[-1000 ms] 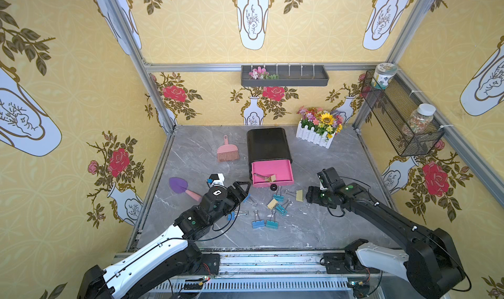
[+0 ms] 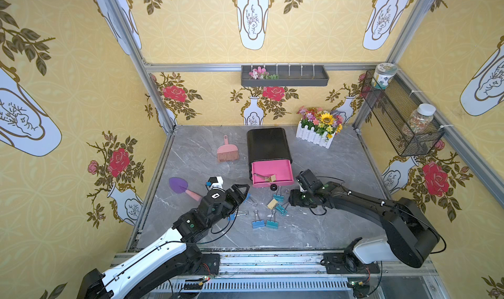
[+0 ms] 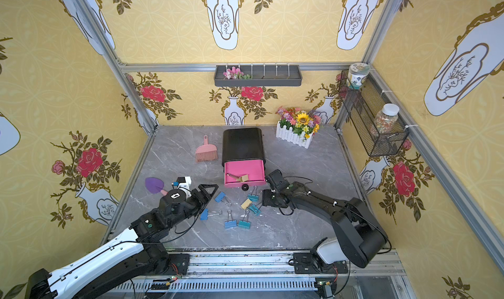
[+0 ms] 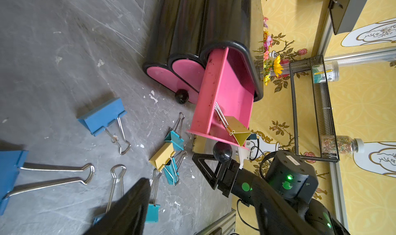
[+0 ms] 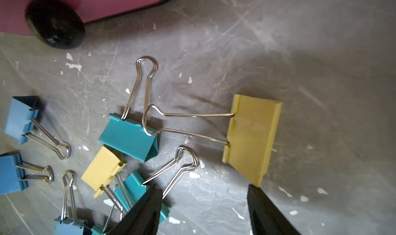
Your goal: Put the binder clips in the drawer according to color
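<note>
A pink drawer (image 2: 286, 169) stands pulled out of the black drawer unit (image 2: 267, 144), with one yellow binder clip (image 4: 237, 127) lying in it. Below my right gripper, which is open and empty, another yellow clip (image 5: 253, 136) rests on the table, slightly ahead of the fingertips. To its left a teal clip (image 5: 130, 136), a yellow clip (image 5: 103, 169) and a second teal clip (image 5: 138, 191) lie close together. Several blue clips (image 4: 105, 115) are spread further left. My left gripper is open above the table, nothing between its fingers.
A purple shovel (image 2: 179, 184) and a pink brush (image 2: 227, 151) lie on the left. The flower planter (image 2: 317, 133) stands at the back right. A black drawer knob (image 5: 55, 22) juts out near the clips. Clear table lies to the front right.
My right arm has moved left, bringing its gripper over the separate yellow clip and hiding it in the top left view. The left arm looks almost unmoved.
</note>
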